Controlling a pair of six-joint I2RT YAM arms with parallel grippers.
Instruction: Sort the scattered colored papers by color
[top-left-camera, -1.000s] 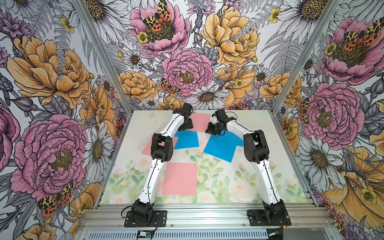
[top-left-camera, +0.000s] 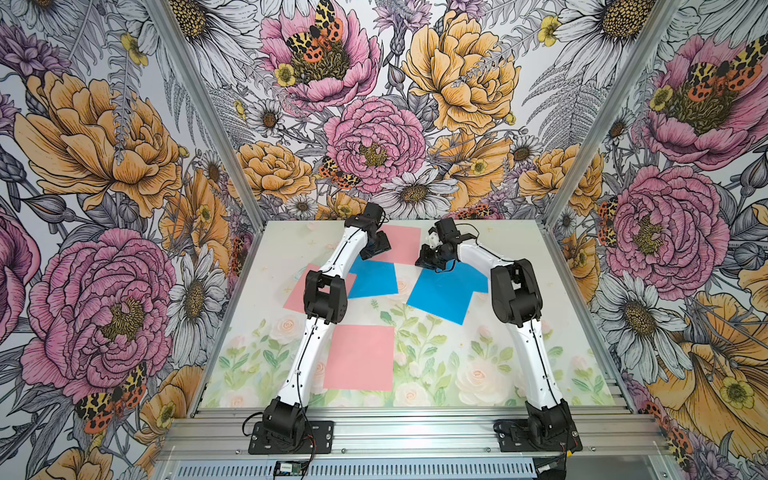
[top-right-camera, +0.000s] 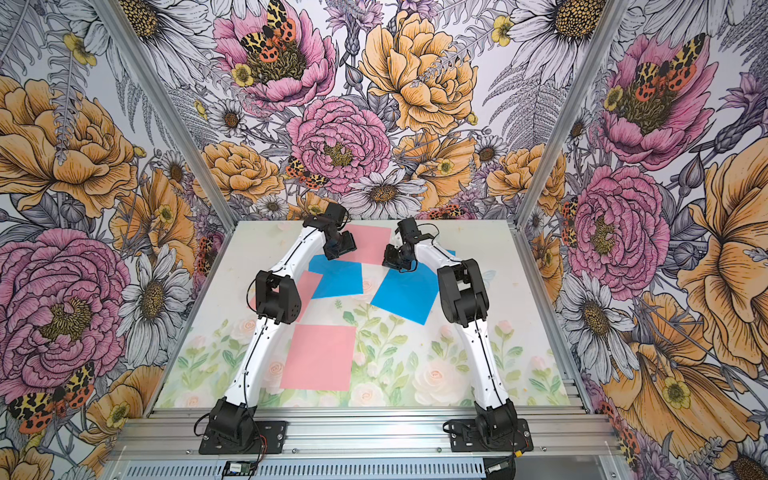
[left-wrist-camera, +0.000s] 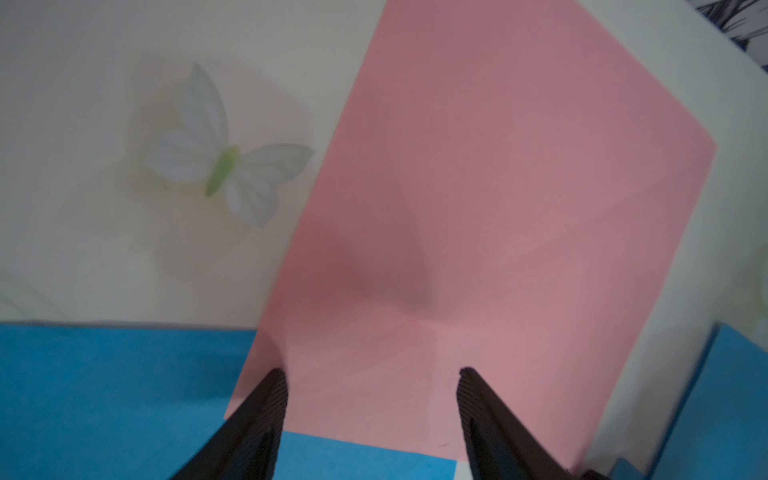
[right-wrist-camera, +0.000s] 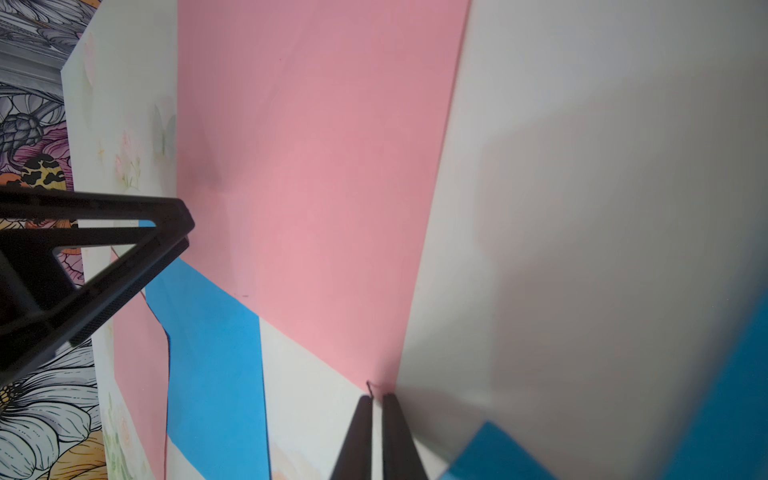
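At the far side of the table lies a pink paper (left-wrist-camera: 480, 216), its near part over a blue paper (left-wrist-camera: 120, 392). My left gripper stands open above that pink sheet, nothing between its fingers. The right gripper is shut on the near right corner of the same pink paper (right-wrist-camera: 320, 184). Another pink paper (top-left-camera: 296, 297) is partly covered by the left arm and lies over the edge of the blue paper (top-left-camera: 376, 281). Nearer the front lies a third pink paper (top-left-camera: 360, 357). To the right, blue paper (top-left-camera: 444, 297) spreads below the right arm, seemingly overlapping sheets.
Both grippers are close together at the back of the table. Free table (top-left-camera: 552, 320) shows on the right side and along the front right. A metal rail (top-left-camera: 416, 420) runs along the front edge, and patterned walls close in the back and sides.
My right gripper has shifted slightly to the right. The left gripper has turned a little, its wrist slightly higher in the top left view. The papers look almost unmoved.
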